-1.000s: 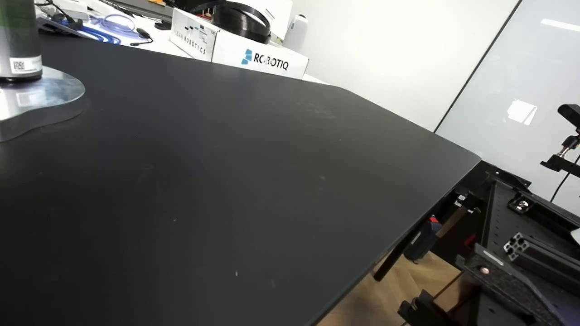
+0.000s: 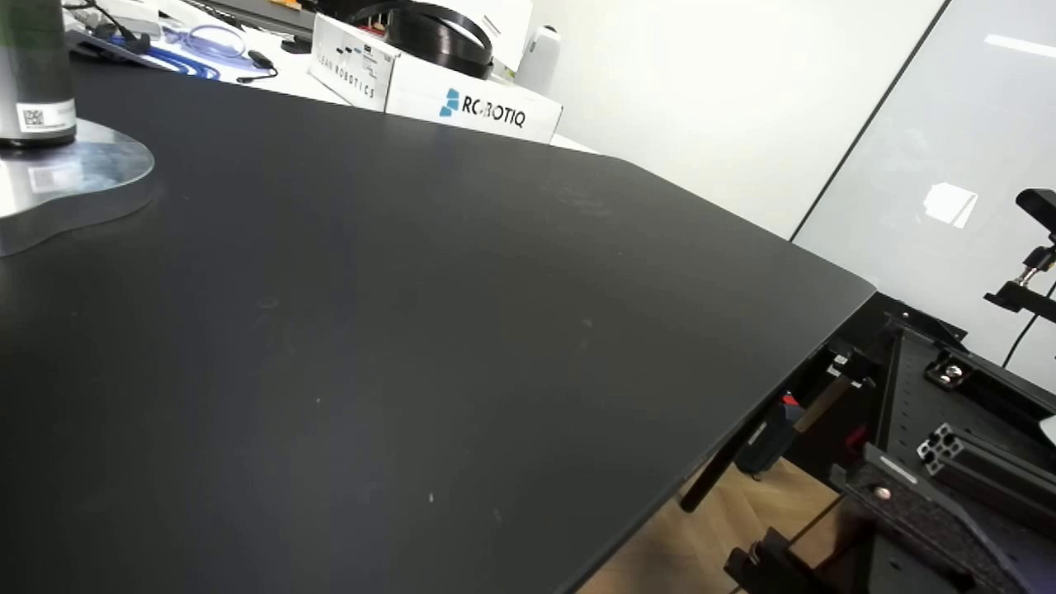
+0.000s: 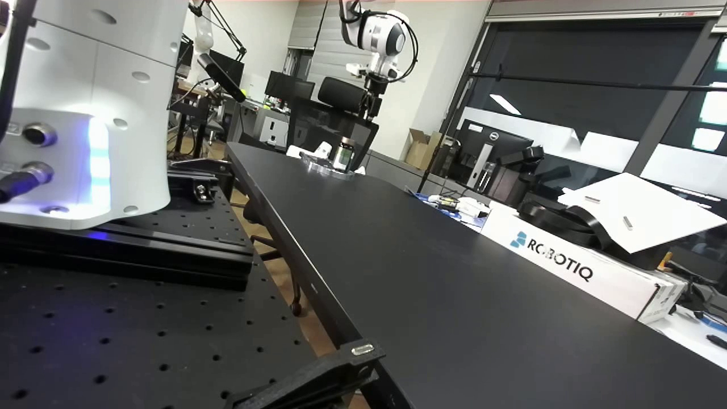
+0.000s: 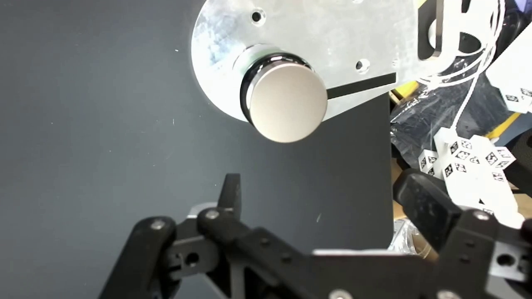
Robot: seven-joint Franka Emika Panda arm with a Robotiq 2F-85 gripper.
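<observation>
A capped cylindrical container stands upright on a shiny metal plate in the wrist view. My gripper is open, its black fingers wide apart and only the dark tabletop showing between them. The container lies beyond the fingertips, apart from them. In exterior view 2 the gripper hangs above the far end of the table, near the container. Exterior view 1 shows just the lower part of the container on the plate; the gripper is outside that view.
The black table is bare over most of its surface. A white Robotiq box stands along one side. Beyond the table edge in the wrist view lie a white marker-covered object and cables.
</observation>
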